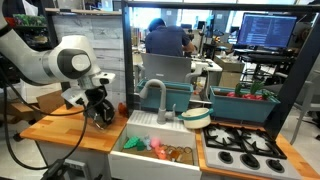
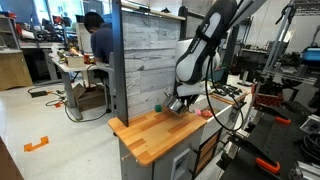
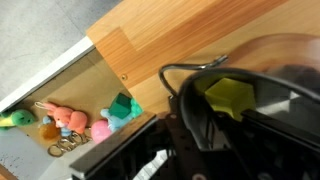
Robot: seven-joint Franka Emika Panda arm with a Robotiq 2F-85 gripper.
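A shiny metal pot (image 1: 101,117) is at the wooden counter's left part in exterior view 1, its body tilted. In exterior view 2 the pot (image 2: 178,104) also leans, close to the counter. Inside it, the wrist view shows a yellow-green block (image 3: 231,97). The pot's dark rim (image 3: 222,76) and a wire handle (image 3: 178,70) run right before my gripper. My gripper (image 1: 97,104) is down at the pot's upper edge; its fingers overlap the rim, and their grip on it is hidden.
A sink basin (image 1: 122,160) right of the pot holds several colourful toys. Behind it stand a tall faucet (image 1: 158,88) and a teal dish rack (image 1: 240,108). A stove (image 1: 245,145) lies farther right. Bare counter wood (image 2: 148,143) lies in front of the pot.
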